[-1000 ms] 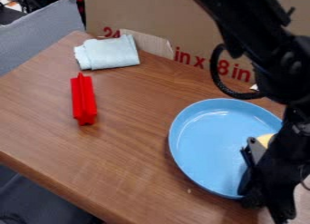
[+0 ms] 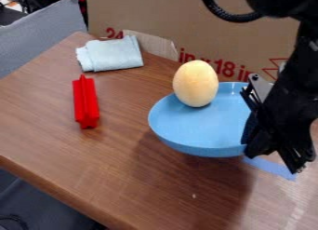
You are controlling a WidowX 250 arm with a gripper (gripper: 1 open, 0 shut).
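Note:
My black gripper [image 2: 267, 131] is at the right side, at the rim of a light blue plate [image 2: 187, 133], which is tilted, its right part by the fingers. An egg-shaped yellow object [image 2: 196, 83] stands at the plate's back part. Whether the fingers hold the plate's rim is hard to tell, as the gripper's tips are partly hidden.
A red bar-shaped object [image 2: 86, 102] lies on the left of the wooden table [image 2: 74, 150]. A folded pale cloth [image 2: 110, 53] lies at the back left, before a cardboard box [image 2: 174, 15]. The front left of the table is clear.
The gripper has risen, and the plate is now tilted and shifted leftward. The yellow object, mostly hidden at the right before, now shows at the plate's back.

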